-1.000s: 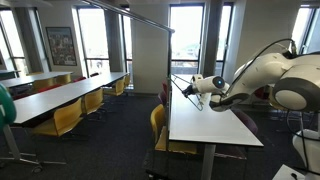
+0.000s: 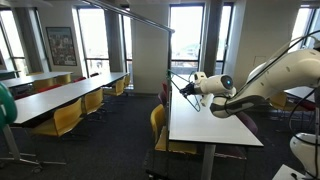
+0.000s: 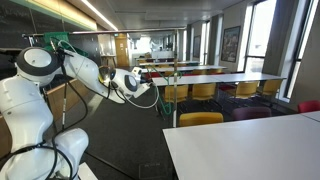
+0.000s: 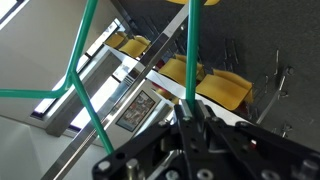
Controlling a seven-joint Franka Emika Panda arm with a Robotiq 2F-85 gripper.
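A thin green rod (image 4: 193,55) runs straight up from between the fingers in the wrist view. My gripper is shut on it. Farther left in that view, more green tubing (image 4: 73,80) branches like part of a frame; whether it joins the held rod cannot be told. In exterior view 1 my gripper (image 2: 188,90) is above the white table, beside a thin upright post, and what it holds is too small to make out. Exterior view 2 shows the gripper (image 3: 139,72) at the far end of the arm, its fingers blurred by distance.
A white table (image 2: 215,125) lies under the arm. A metal post (image 2: 169,100) stands close to the gripper. Yellow chairs (image 2: 67,119) line another long white table (image 2: 55,98) on the left. In exterior view 2 a bare white table (image 3: 245,150) fills the front right.
The arm's upper links have shifted slightly, with the elbow farther to the right and higher. The gripper end stays close to the same place; tables and chairs have not moved.
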